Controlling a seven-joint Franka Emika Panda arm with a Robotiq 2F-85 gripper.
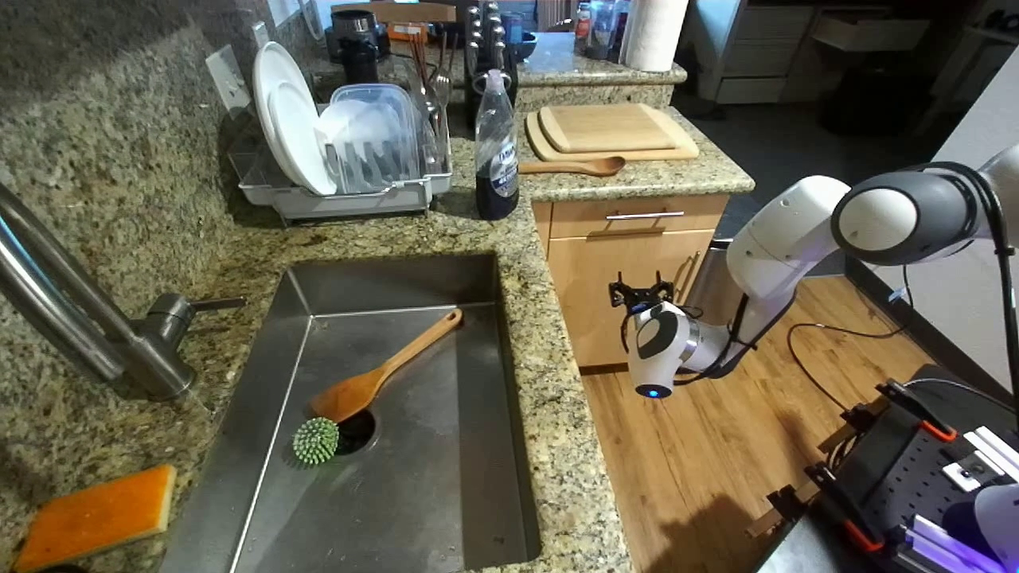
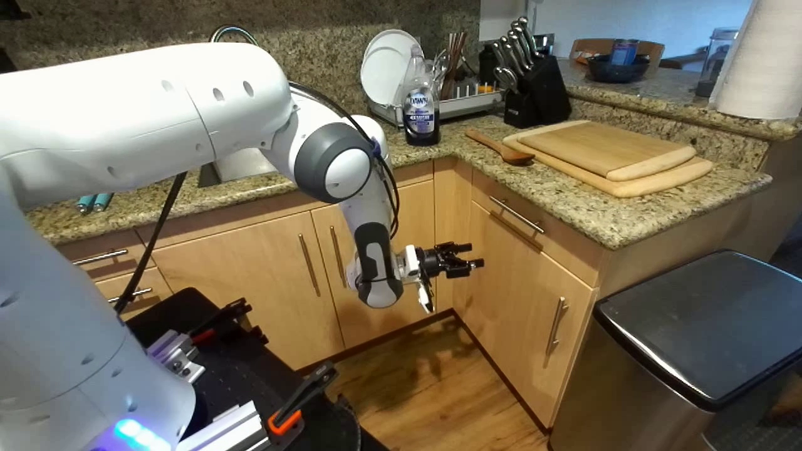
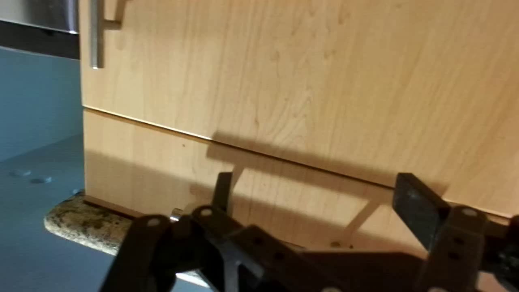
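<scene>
My gripper (image 1: 641,282) is open and empty, held in the air below counter height in front of the wooden corner cabinet. Exterior view 2 has the gripper (image 2: 475,255) facing the cabinet door (image 2: 519,300), below the drawer (image 2: 496,196) and its bar handle (image 2: 519,215). In the wrist view the two fingers stand wide apart, with the drawer front (image 3: 146,160) and the door (image 3: 292,73) beyond them. The drawer's handle is mostly hidden behind the gripper there, while the door's handle (image 3: 96,39) shows at upper left. Drawer and door are both closed.
A wooden spoon (image 1: 392,368) and green brush (image 1: 316,440) lie in the sink (image 1: 420,477). Cutting boards (image 1: 611,130), another wooden spoon (image 1: 573,167) and a soap bottle (image 1: 497,157) are on the counter. A trash can (image 2: 707,323) stands right of the cabinet.
</scene>
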